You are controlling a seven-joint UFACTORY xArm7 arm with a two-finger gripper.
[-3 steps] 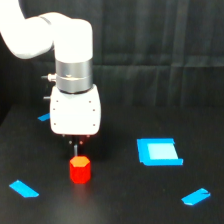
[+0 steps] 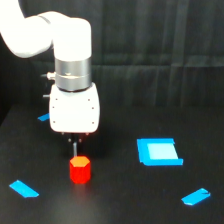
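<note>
A red block (image 2: 80, 170) with a six-sided, orange-tinted top stands upright on the dark table, left of the middle. Directly above and slightly behind it, the white arm points down with its gripper (image 2: 75, 150) at the end. The dark fingers are hard to make out against the black background, and whether they touch the block cannot be told. To the right, a white square (image 2: 161, 151) bordered in blue lies flat on the table.
Blue tape strips mark the table at the front left (image 2: 23, 188), the front right (image 2: 196, 197) and behind the arm (image 2: 43, 117). Between the block and the blue-bordered square the surface is clear. A dark curtain (image 2: 150, 60) hangs behind.
The arm and gripper sit a touch higher than a second ago, if anything. Block and square have not moved.
</note>
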